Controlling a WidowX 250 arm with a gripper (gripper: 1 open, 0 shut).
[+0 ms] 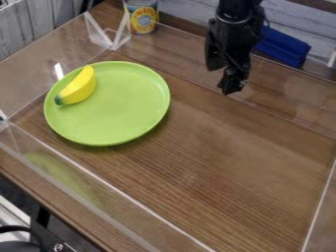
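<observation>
My black gripper (227,77) hangs over the back of the wooden table, right of centre, its fingers apart with nothing visible between them. A green plate (118,113) lies at the left with a yellow banana-shaped object (79,84) on its left side. A blue block (286,46) sits at the back right, partly behind the arm.
A can (140,15) stands at the back left, near a clear plastic piece (110,30). The middle and front right of the table (223,177) are bare. A white wall runs along the back, and cables lie at the bottom left corner.
</observation>
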